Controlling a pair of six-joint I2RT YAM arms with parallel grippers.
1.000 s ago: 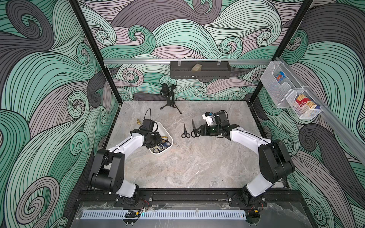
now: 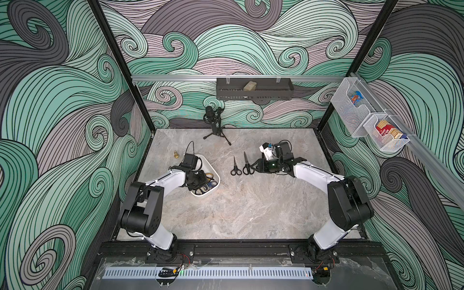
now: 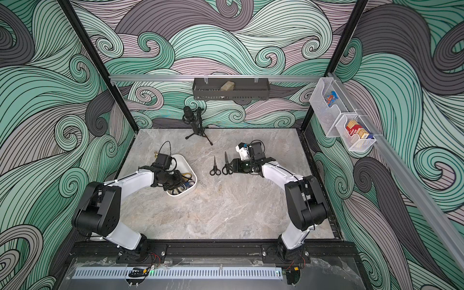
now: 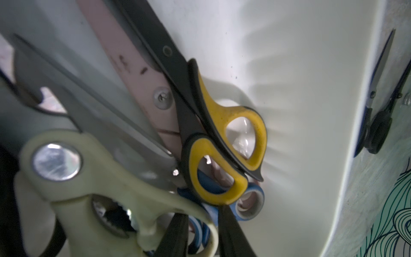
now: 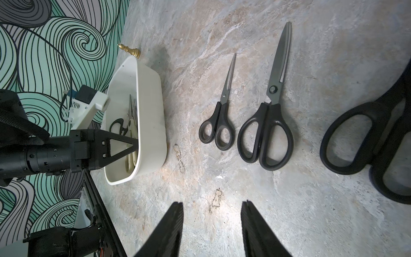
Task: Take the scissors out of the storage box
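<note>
The white storage box (image 5: 152, 115) holds several scissors. In the left wrist view, yellow-and-black scissors (image 4: 252, 150) lie against blue-handled ones (image 4: 256, 205), with a cream-handled pair (image 4: 107, 171) on the near left. My left gripper reaches down into the box, fingers apart, with the curved end of the cream handle showing between its tips; whether they touch it I cannot tell. On the table lie small black scissors (image 5: 217, 124) and larger black ones (image 5: 265, 137), with another black pair (image 5: 364, 141) at the right wrist view's edge. My right gripper hangs open and empty above the table.
A small gold piece (image 2: 176, 154) stands behind the box at the left. The black tripod (image 2: 215, 125) is at the back. Bare table (image 2: 251, 207) spreads across the front middle.
My left arm has shifted slightly right and forward over the box. The right arm looks almost still, and the scissors on the table have kept their places.
</note>
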